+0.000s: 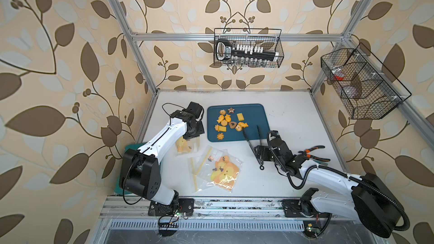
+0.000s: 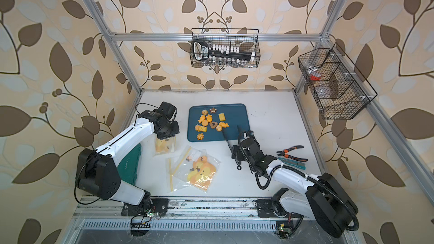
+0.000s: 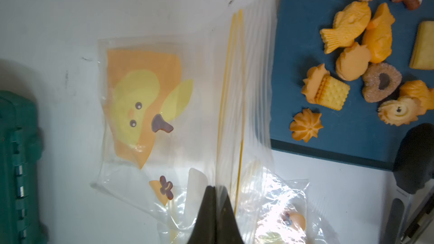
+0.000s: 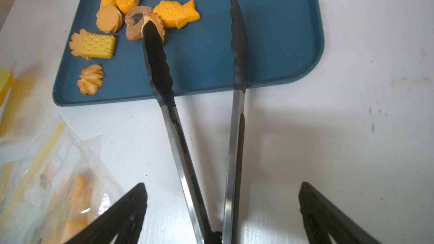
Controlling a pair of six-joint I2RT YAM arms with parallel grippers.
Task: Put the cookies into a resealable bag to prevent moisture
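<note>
Assorted cookies lie on the blue tray [image 1: 253, 113]. My left gripper is shut on the zipper end of a clear resealable bag [image 3: 180, 99] with a chick print, held left of the tray. More printed bags [image 1: 219, 171] lie flat at the table's front middle. My right gripper is open above black-tipped metal tongs [image 4: 232, 144], which rest partly on the tray's right front edge, their arms spread apart.
A green case [image 2: 128, 162] sits at the left edge. Pliers [image 2: 291, 153] lie at the right. Wire baskets [image 1: 248, 61] hang on the back and right walls. The table's back right is clear.
</note>
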